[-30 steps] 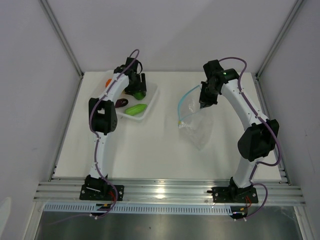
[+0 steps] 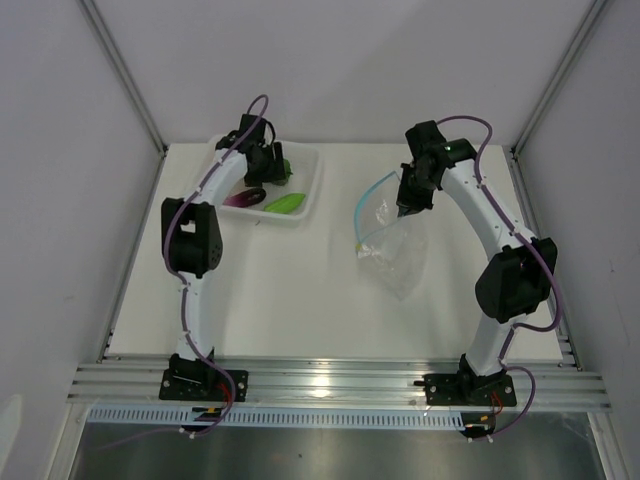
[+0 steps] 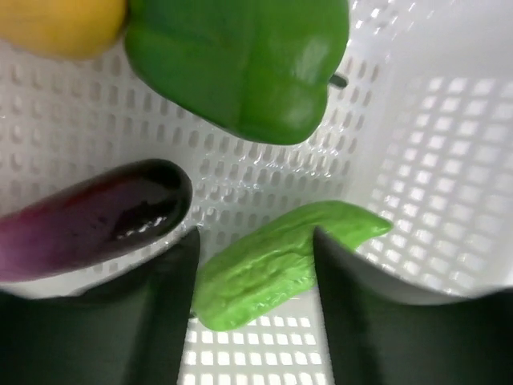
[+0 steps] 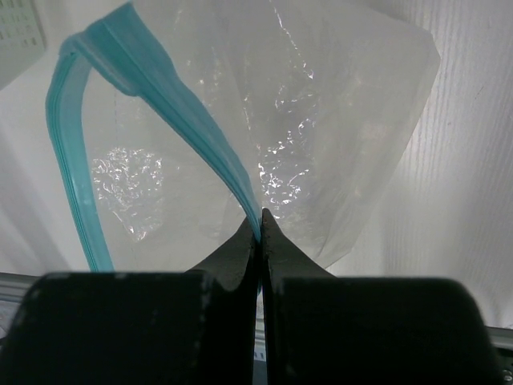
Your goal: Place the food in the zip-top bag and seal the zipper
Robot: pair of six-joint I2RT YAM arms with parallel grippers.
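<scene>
My left gripper (image 2: 264,160) is over the white basket (image 2: 310,185), its fingers part open with nothing held. In the left wrist view lie a green pepper (image 3: 236,64), an eggplant (image 3: 96,216), a long light green vegetable (image 3: 264,265) below the fingers, and a yellow item (image 3: 64,24). My right gripper is shut on the blue zipper edge (image 4: 200,136) of the clear bag (image 2: 395,255), whose top stands partly raised.
The table (image 2: 300,290) is clear between basket and bag and across its front. Metal rails border the table.
The basket has shifted up and its tilt has changed. My left gripper has moved slightly left over it. The right arm is nearly still.
</scene>
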